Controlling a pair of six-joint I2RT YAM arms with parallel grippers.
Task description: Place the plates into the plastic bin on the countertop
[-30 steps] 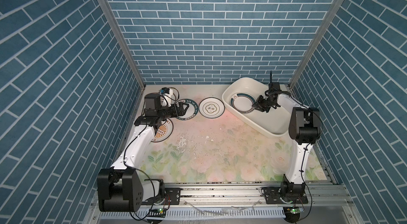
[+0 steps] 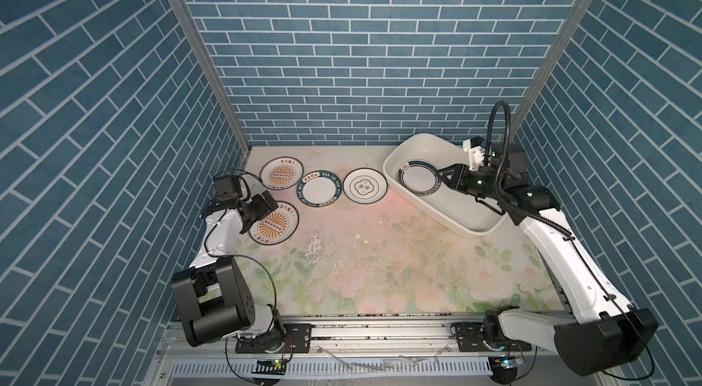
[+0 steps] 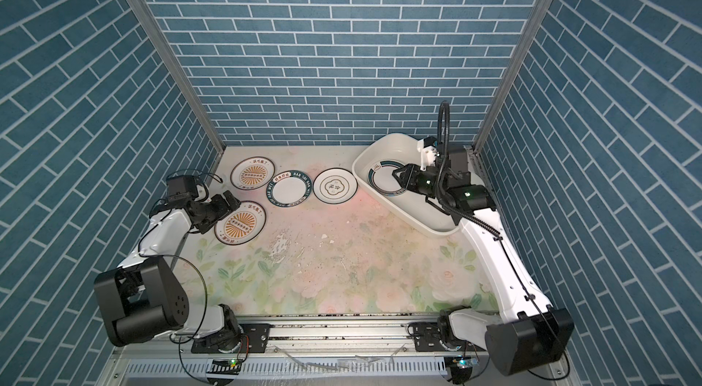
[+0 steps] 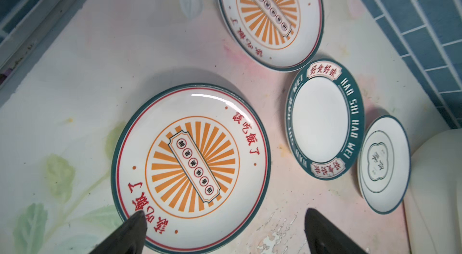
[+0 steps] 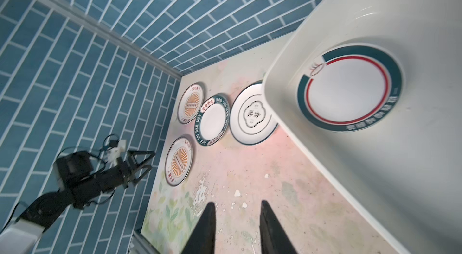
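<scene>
My left gripper hangs open above a sunburst plate (image 4: 192, 172) at the counter's left front. A second sunburst plate (image 2: 281, 173), a green-rimmed plate (image 2: 319, 188) and a white plate (image 2: 365, 185) lie along the back. The white plastic bin (image 2: 460, 221) stands at the right, holding a green-rimmed plate (image 5: 349, 85). My right gripper is raised above the bin's front side, part open with nothing seen between its fingers.
The middle and front of the counter (image 2: 380, 261) are otherwise clear, with some worn patches. Tiled walls enclose the back and both sides.
My left gripper has moved left and down toward the front sunburst plate. My right gripper has risen from inside the bin toward the camera, leaving the plate there.
</scene>
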